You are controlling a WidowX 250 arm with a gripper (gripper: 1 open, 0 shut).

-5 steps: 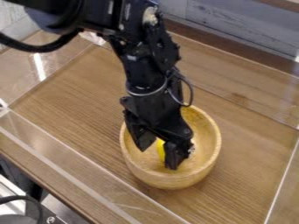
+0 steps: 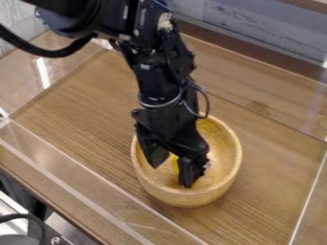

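My black gripper (image 2: pixel 175 163) reaches down into a round tan bowl (image 2: pixel 217 187) near the front middle of the wooden table. Its two fingers are spread apart, one at the left and one at the right inside the bowl. Between and behind them a small yellow object (image 2: pixel 175 167) shows, partly hidden by the gripper. I cannot see whether the fingers touch it.
The wooden table (image 2: pixel 76 115) is clear around the bowl, with more free room at the left, back and right. A white wall (image 2: pixel 255 38) runs along the back. A dark cable lies at the lower left corner.
The gripper has shifted very slightly within the bowl; the bowl looks unmoved.
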